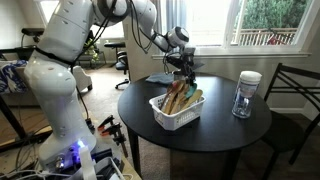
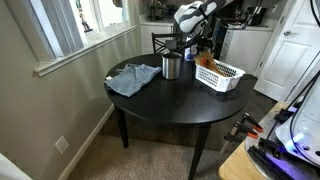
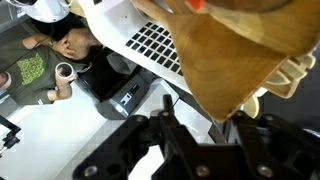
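In exterior view 1, a white basket [image 1: 177, 117] stands on the dark round table with wooden utensils [image 1: 178, 98] and a teal utensil [image 1: 181, 87] leaning in it. Right above their upper ends is my gripper [image 1: 184, 72], pointing down. The wrist view shows a broad wooden utensil [image 3: 215, 75] reaching down to my gripper, near the right-hand finger. Its fingers stand apart, with a gap on the left side of the wood. Whether the wood touches a finger cannot be made out. Exterior view 2 shows the basket [image 2: 217, 75] at the table's right side.
A white canister [image 1: 246, 94] stands on the right of the table, and a metal pot [image 2: 171, 66] shows in exterior view 2. Folded blue-grey cloth [image 2: 133, 79] lies farther along. The table's middle is clear. A black chair [image 1: 294, 115] stands beside it.
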